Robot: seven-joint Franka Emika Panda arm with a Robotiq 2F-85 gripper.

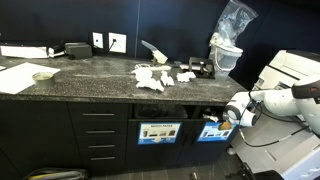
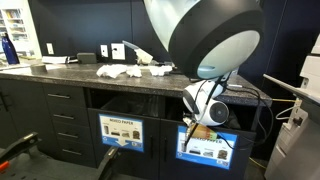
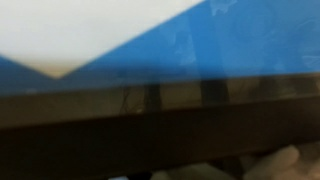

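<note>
My gripper point(image 2: 193, 124) is low at the front of the right-hand bin, beside its blue and white sign point(image 2: 207, 148). It is open, small and partly hidden in both exterior views, and I make out nothing held. In exterior view 1 the white arm point(image 1: 290, 104) reaches in from the right, below counter height. The wrist view is blurred: the blue and white sign point(image 3: 240, 50) fills its upper part, a dark bin edge point(image 3: 130, 140) crosses below, and pale shapes point(image 3: 280, 162) show at the bottom. The fingertips cannot be made out there.
Crumpled white paper point(image 1: 150, 78) lies on the dark countertop point(image 1: 90, 82), with a black device point(image 1: 201, 68) to its right. A second bin with a sign point(image 1: 159, 132) is left of the gripper. The counter overhangs both bins. A round tin point(image 1: 43, 79) stands at left.
</note>
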